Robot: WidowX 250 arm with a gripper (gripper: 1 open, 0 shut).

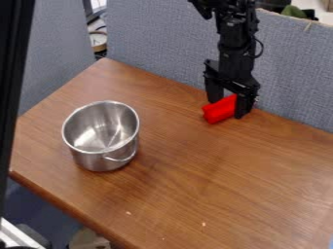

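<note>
My black gripper point(228, 97) has its fingers down around a red cylindrical object point(219, 114) lying on the wooden table near the back wall; whether they grip it is hard to tell. A shiny steel pot point(100, 136) with a handle stands on the left part of the table.
Grey padded walls point(297, 78) border the table point(196, 195) at the back and left. The front and right of the table are clear.
</note>
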